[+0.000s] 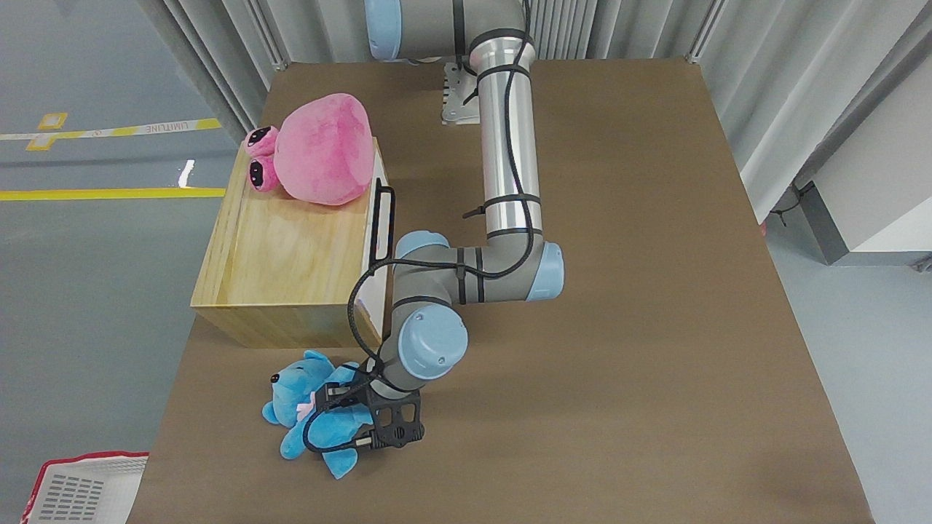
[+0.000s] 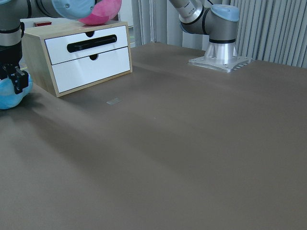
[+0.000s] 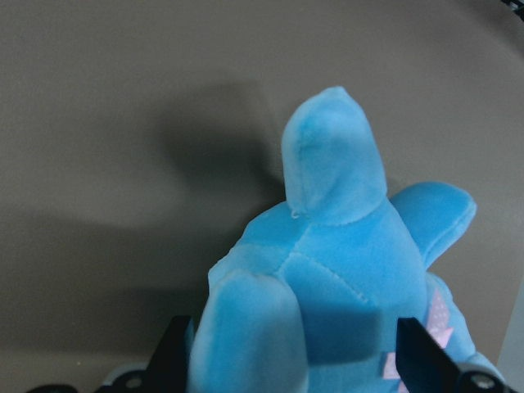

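A blue plush bear (image 1: 297, 393) with a pink bow lies on the brown table (image 1: 646, 367), just in front of the wooden drawer box. My gripper is over it, pointing down. In the wrist view its two black fingers straddle the bear's blue body (image 3: 352, 262), wide apart, the tips low against the plush; whether they press on it I cannot tell. In the left view the gripper (image 2: 14, 81) is partly at the frame's edge, down on the bear.
A drawer box (image 1: 271, 271) with white fronts stands at the left of the table, a pink plush toy (image 1: 319, 148) on top. A white basket (image 1: 83, 489) sits off the table's front left. The table's right half is clear.
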